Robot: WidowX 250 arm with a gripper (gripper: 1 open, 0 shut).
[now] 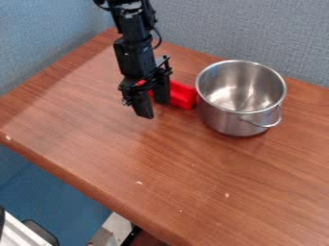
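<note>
My black gripper (145, 94) points down over the wooden table at the upper centre of the view. A red object (180, 96) lies just behind and right of it, partly hidden by the gripper, with a bit of red also showing at the gripper's left side. Whether the fingers are open or shut on it cannot be made out. A steel pot (240, 97) with side handles stands to the right, close beside the red object.
The wooden table (154, 183) is clear in front and at the left. Blue-grey padded walls (257, 29) bound it behind and at the left. White and grey items lie off the table at the bottom left.
</note>
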